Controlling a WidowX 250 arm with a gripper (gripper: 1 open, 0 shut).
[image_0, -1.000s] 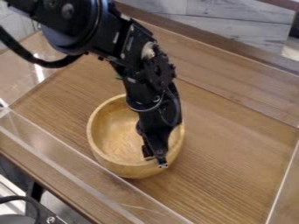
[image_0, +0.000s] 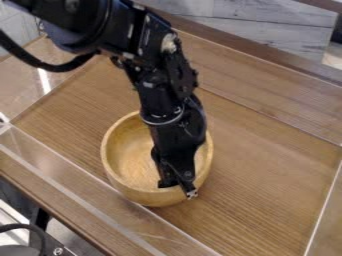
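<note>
A round wooden bowl (image_0: 128, 160) sits near the front edge of the wooden table, partly hidden behind the black arm. The gripper (image_0: 179, 186) reaches down inside the bowl at its right part, low by the rim. It looks shut, with nothing visible between its fingers, though the tips are dark and hard to make out.
The bare wooden tabletop (image_0: 267, 180) is clear to the right and at the back left. A pale board stands behind the table's back edge. Black cables show at the bottom left, beyond the front edge.
The gripper has shifted slightly within the bowl, and the arm above it stands a little differently. The bowl stays in about the same place.
</note>
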